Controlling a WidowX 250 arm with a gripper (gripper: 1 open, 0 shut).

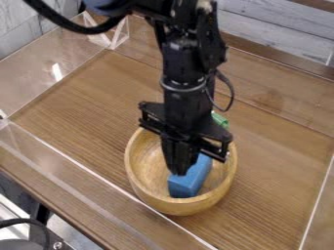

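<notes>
A light wooden bowl (150, 181) sits near the front of the wooden table, with a blue block (192, 178) lying inside it, toward the right. My black gripper (186, 151) hangs over the bowl, its lower part just above and behind the block. It looks shut, and nothing shows held between its fingers.
A small green object (221, 120) lies behind the bowl, partly hidden by the arm. The wooden table (78, 107) is clear to the left and right. Clear plastic edging runs along its left and front sides.
</notes>
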